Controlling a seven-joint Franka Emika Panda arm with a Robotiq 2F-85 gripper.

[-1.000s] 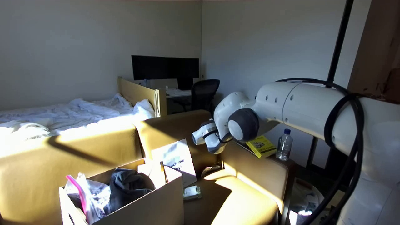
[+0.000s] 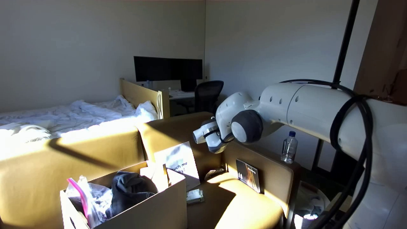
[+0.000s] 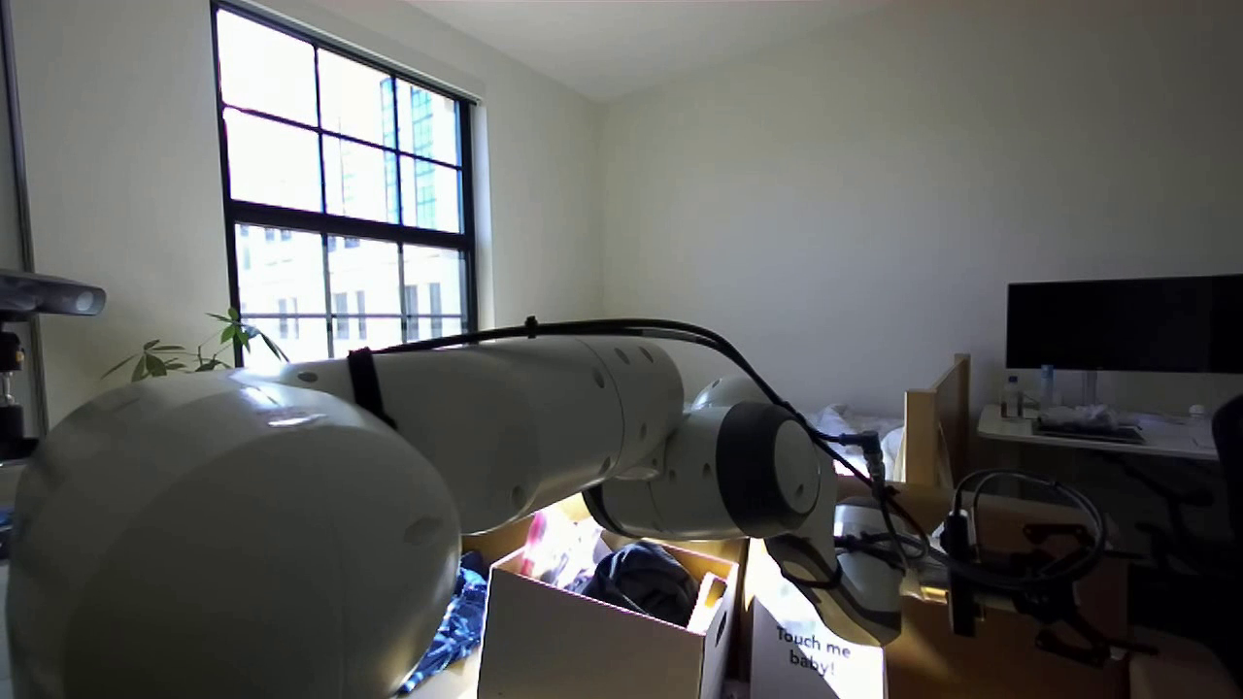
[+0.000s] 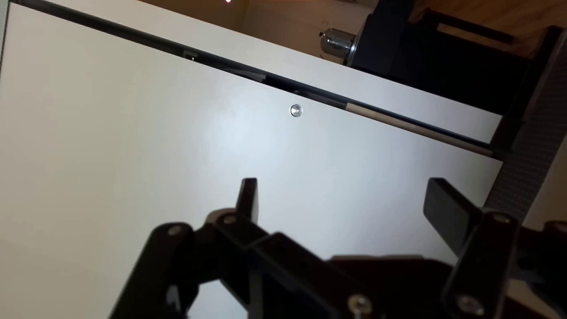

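Observation:
In the wrist view my gripper is open, its two dark finger pads (image 4: 445, 212) wide apart and nothing between them. Beyond them is a broad white panel (image 4: 149, 159) with a small round metal lock (image 4: 296, 110). A dark book or picture (image 2: 248, 176) leans against the inner side of the brown sofa's armrest (image 2: 284, 179), below the arm. On that armrest a clear bottle with a blue cap (image 2: 290, 149) stands upright. The arm hides the gripper's fingers in exterior view 1.
An open box (image 2: 152, 208) holds a dark cloth and plastic bags. Behind it leans a white sign (image 2: 181, 156), with a small packet (image 2: 195, 196) nearby. The sunlit sofa seat (image 2: 248, 210) has free room. A bed (image 2: 68, 114) and desk with monitors (image 2: 168, 68) stand farther back.
The yellow book that lay on the armrest beside the bottle is gone from view. A dark book now leans against the armrest's inner side. The arm's wrist has shifted slightly up and left.

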